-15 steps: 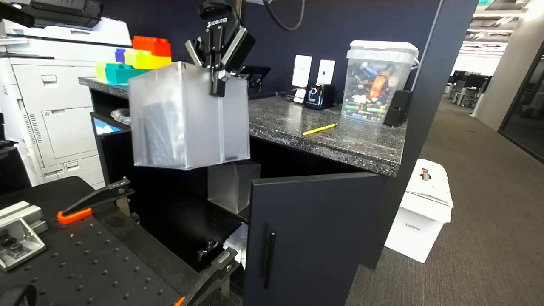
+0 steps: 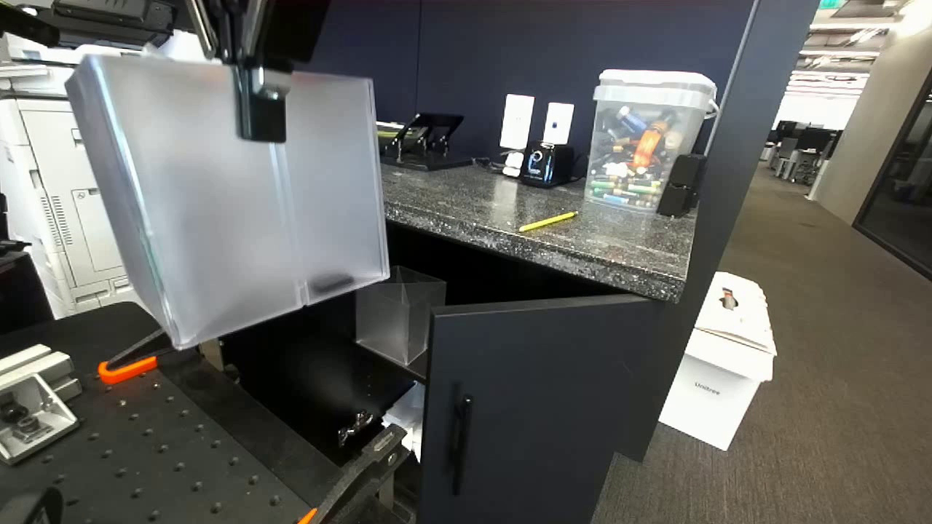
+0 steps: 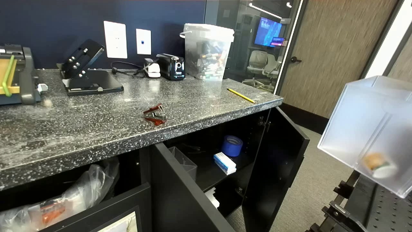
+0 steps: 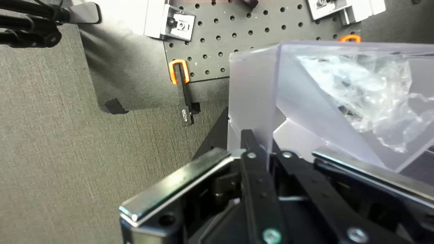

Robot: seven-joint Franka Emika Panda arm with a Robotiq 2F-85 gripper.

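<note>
A large frosted clear bin (image 2: 210,201) hangs in the air at the upper left of exterior view 1, tilted, with my gripper (image 2: 259,113) shut on its wall. In exterior view 2 the same bin (image 3: 370,135) fills the right edge, an orange and white blur showing through its side. From the wrist, the gripper's black fingers (image 4: 254,152) pinch one upright wall, one on each side. Crumpled clear plastic (image 4: 366,93) lies inside the bin (image 4: 254,89).
Below the bin is a black perforated table (image 2: 157,445) with orange-tipped clamps. The cabinet door (image 2: 533,393) stands open beneath a speckled counter (image 2: 611,249). On the counter are a yellow pencil (image 2: 548,221), a tub of batteries (image 2: 646,144) and a red staple remover (image 3: 155,114).
Still in my gripper, the bin has moved left and appears larger, nearer the camera, and more tilted. It now covers the coloured blocks seen at the back left.
</note>
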